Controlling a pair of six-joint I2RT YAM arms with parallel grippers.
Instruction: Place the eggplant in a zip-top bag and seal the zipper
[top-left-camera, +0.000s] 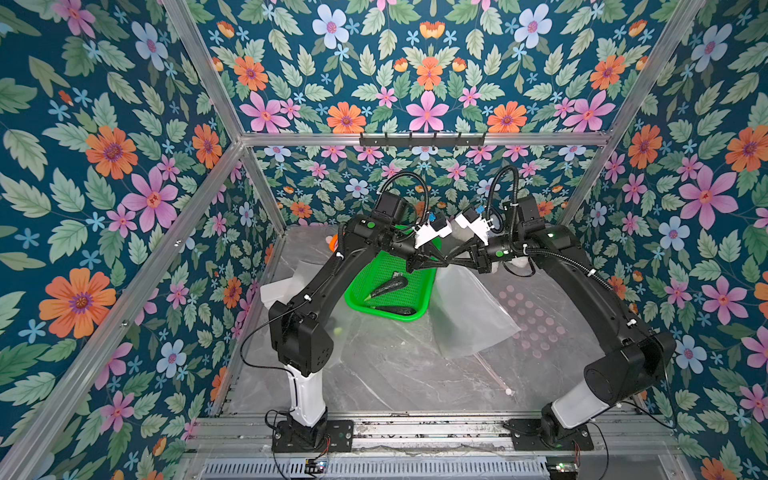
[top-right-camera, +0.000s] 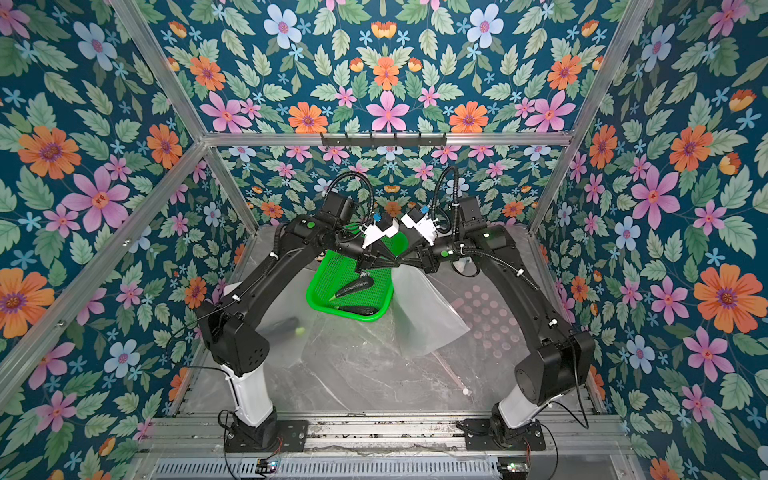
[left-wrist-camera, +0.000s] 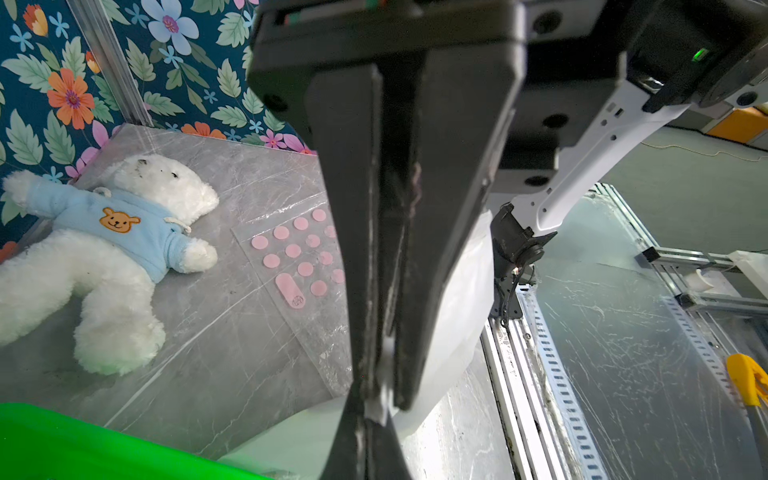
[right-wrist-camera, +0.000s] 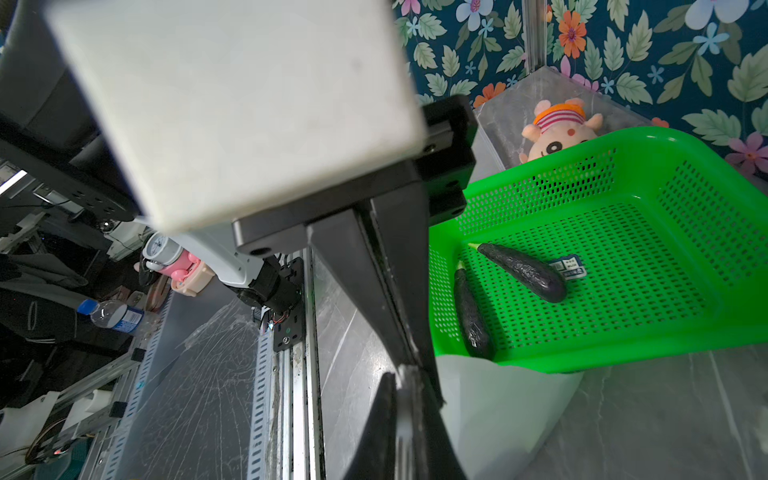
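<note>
Two dark eggplants, one above the other, lie in a green basket. A translucent bag hangs from where the grippers meet, just right of the basket. My left gripper is shut at the bag's top; whether plastic is between its fingertips is unclear. My right gripper is shut on the bag's top edge, its tips against the left one's. A second translucent bag lies at the left, partly under the left arm.
A white teddy in blue lies at the back right, beside a dotted clear sheet. A plush toy sits at the back left, left of the basket. The front middle of the table is mostly clear.
</note>
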